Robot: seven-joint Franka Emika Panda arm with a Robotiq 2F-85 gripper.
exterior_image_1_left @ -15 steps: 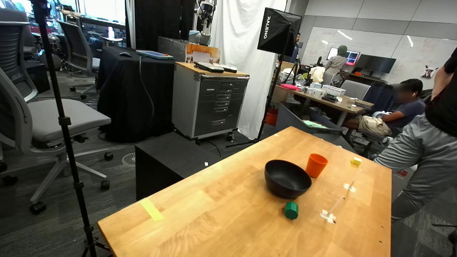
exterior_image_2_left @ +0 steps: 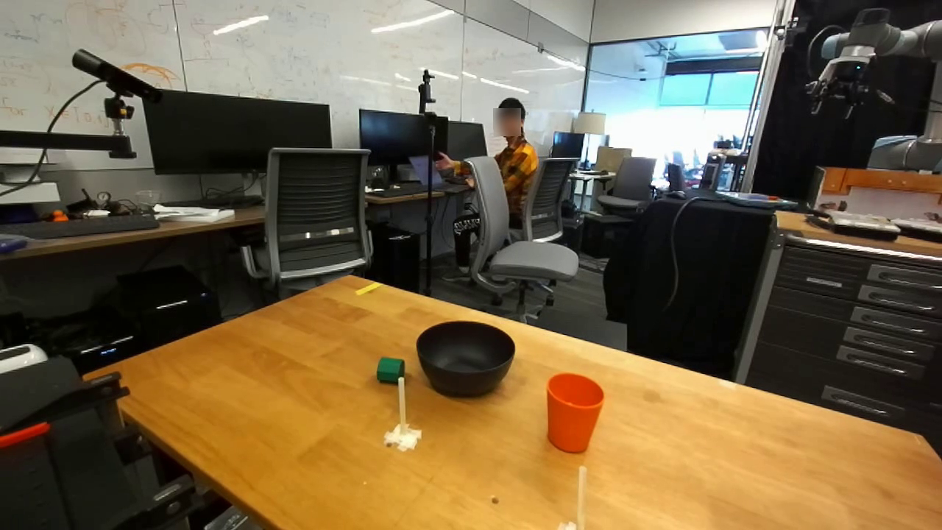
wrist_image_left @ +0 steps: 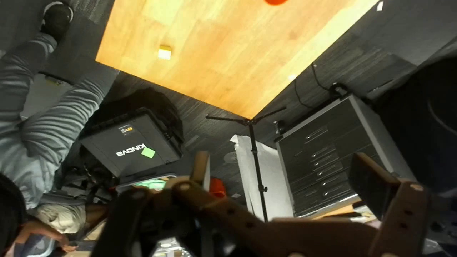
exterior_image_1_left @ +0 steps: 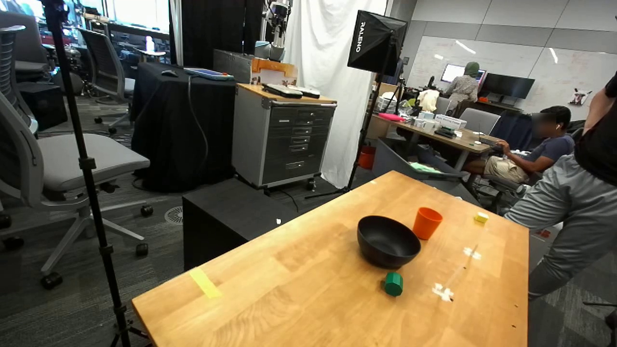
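Only the wrist view shows my gripper; its two fingers stand wide apart, with nothing between them. They point past the table edge, over the floor and cabinet. On the wooden table, a black bowl (exterior_image_1_left: 388, 242) stands upright beside an orange cup (exterior_image_1_left: 428, 223). A green block (exterior_image_1_left: 394, 284) lies close to the bowl, apart from it, also seen as the green block (exterior_image_2_left: 390, 370) in exterior view 2. Near the table corner sits a small yellow block (exterior_image_1_left: 481, 217); the wrist view has this yellow block (wrist_image_left: 165, 52) well above the fingers.
Two thin pale sticks are taped to the table, one stick (exterior_image_2_left: 402, 406) upright near the green block. A yellow tape strip (exterior_image_1_left: 205, 283) marks the far end. A person in grey trousers (exterior_image_1_left: 564, 202) stands by the table edge. The table's broad middle is taken up by the bowl, cup and green block.
The objects on the table have not moved. In the background, the seated person's arms and the standing person by the monitors have shifted, and a chair at left has turned.
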